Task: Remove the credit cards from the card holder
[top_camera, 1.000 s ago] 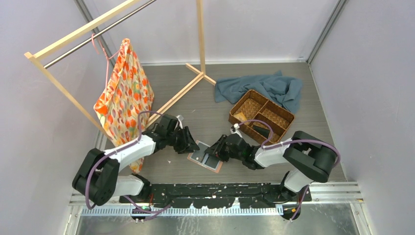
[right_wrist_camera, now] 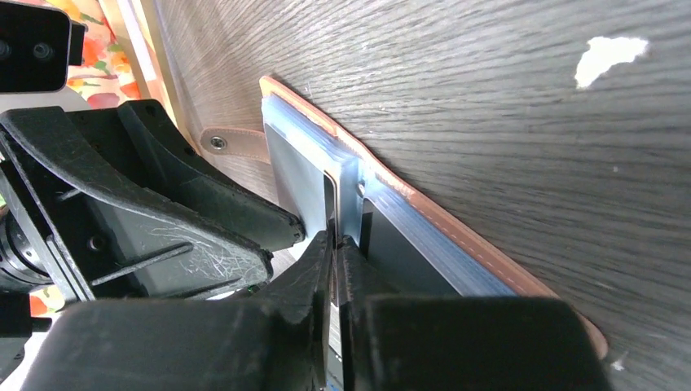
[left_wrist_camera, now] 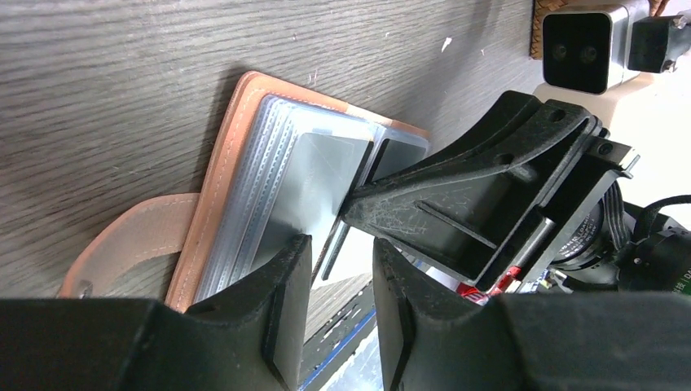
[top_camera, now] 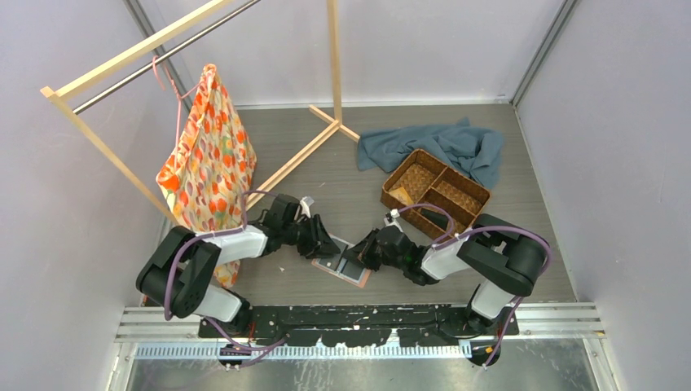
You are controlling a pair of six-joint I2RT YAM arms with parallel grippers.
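Note:
The card holder (top_camera: 353,278), tan leather with clear sleeves holding dark and silvery cards, lies open on the table. In the left wrist view its silvery card (left_wrist_camera: 314,187) is under my left gripper, whose fingers stand part open over it, with no card clearly held. My right gripper has its fingertips close together at the edge of a card slot in the right wrist view; whether a card is between them is hard to tell. In the top view both grippers meet over the holder from either side.
A divided wicker basket (top_camera: 436,163) and blue cloth (top_camera: 432,142) lie at the back right. A wooden rack (top_camera: 301,155) with floral fabric (top_camera: 208,163) stands at left. Bare table surrounds the holder.
Both arms have shifted slightly, the left one a little right toward the holder. The holder looks nearly unmoved.

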